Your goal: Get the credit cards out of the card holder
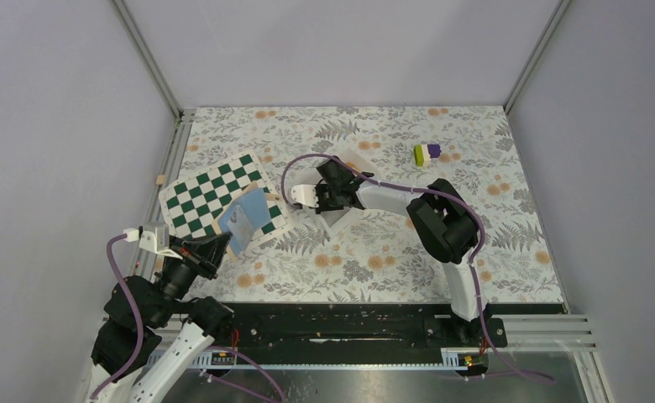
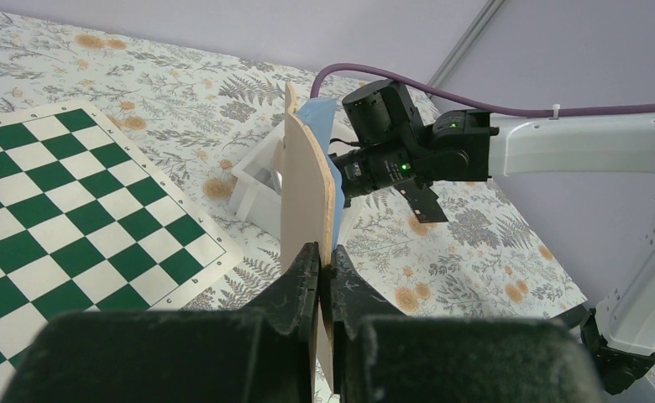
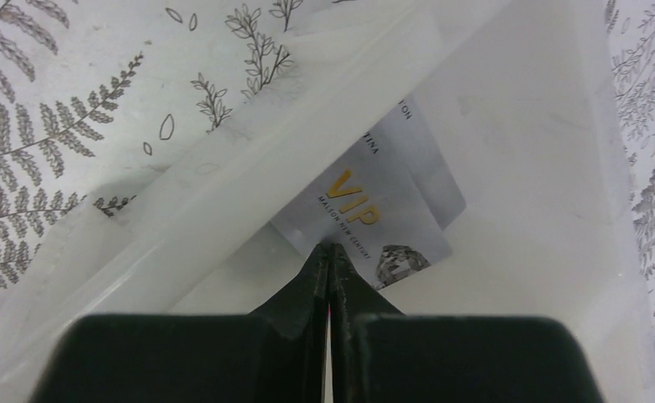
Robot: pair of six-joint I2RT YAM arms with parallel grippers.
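My left gripper is shut on the card holder [image 2: 302,176], a tan folded piece with a blue inner face, raised beside the checkerboard; in the top view its blue face [image 1: 242,220] shows. My right gripper is shut, pointing down into a white open tray [image 3: 534,269], its tips at the edge of a silver VIP card [image 3: 358,210]. A second silver card [image 3: 433,168] lies partly under it. Nothing clearly shows between the right fingers; whether the tips touch the card I cannot tell.
The green checkerboard [image 1: 198,197] lies on the left of the patterned table. A small yellow, white and purple block [image 1: 427,154] sits at the back right. The table's front middle is clear; the right arm covers much of the tray from above.
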